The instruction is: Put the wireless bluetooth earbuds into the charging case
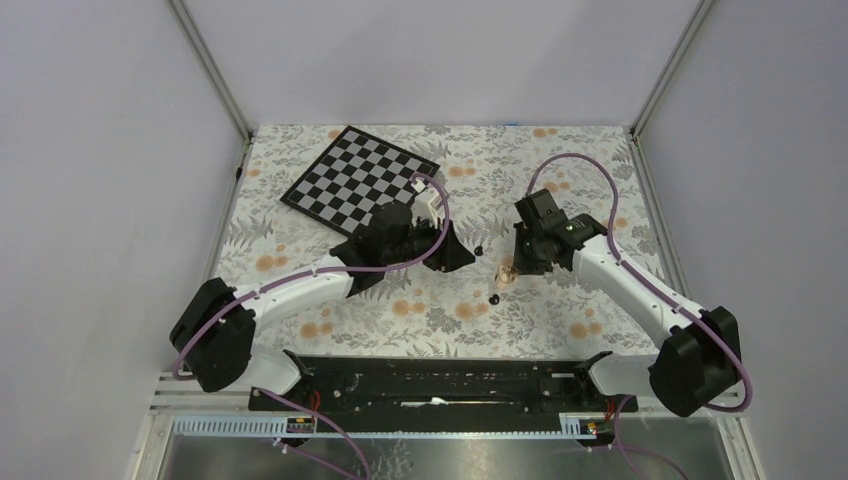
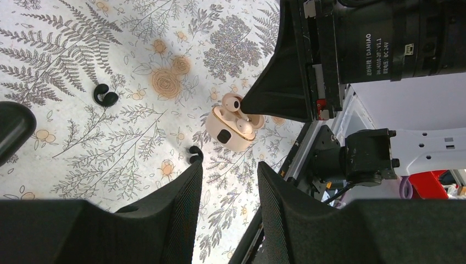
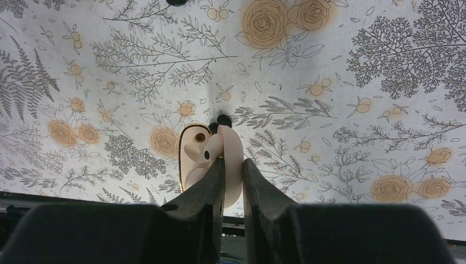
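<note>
The cream charging case (image 2: 224, 132) is open, with its lid held by my right gripper (image 1: 516, 268), which is shut on it. In the right wrist view the lid (image 3: 233, 159) sits between the fingers and the case's open side faces left. A white earbud (image 2: 232, 103) rests tipped at the opening, its head standing out above the rim rather than seated. Another rounded white part (image 2: 245, 126) shows beside it; whether it is seated I cannot tell. My left gripper stands open and empty, left of the case.
Two black earbuds lie on the patterned cloth, one (image 2: 105, 95) farther off and one (image 2: 195, 155) near the cream case. A black case (image 2: 14, 131) is at the left wrist view's edge. A checkered board (image 1: 360, 180) lies at the back left. Cloth behind the right gripper is clear.
</note>
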